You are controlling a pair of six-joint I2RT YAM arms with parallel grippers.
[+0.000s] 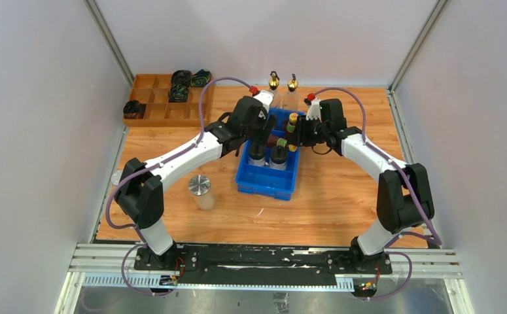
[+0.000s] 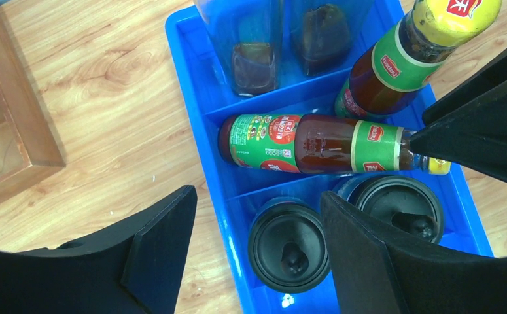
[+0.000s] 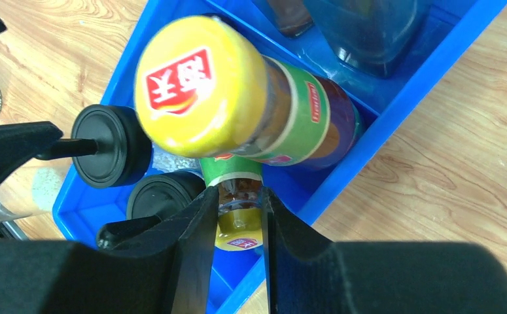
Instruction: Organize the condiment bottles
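A blue divided tray (image 1: 267, 190) holds several condiment containers. In its middle compartment a brown sauce bottle with green labels (image 2: 326, 140) lies on its side, its yellow cap to the right. Another sauce bottle (image 2: 384, 69) leans up beside it. Two black-lidded jars (image 2: 290, 248) share the compartment in front. My left gripper is open over the tray's left side, nothing between its fingers. The fingers of my right gripper stand on either side of the lying bottle's neck, close to it; firm contact cannot be made out.
Two glass bottles with gold pourers (image 1: 283, 85) stand in the tray's back compartment. A silver-lidded jar (image 1: 200, 186) stands left of the tray. A wooden organizer (image 1: 161, 112) sits at the back left. The table's right side is largely clear.
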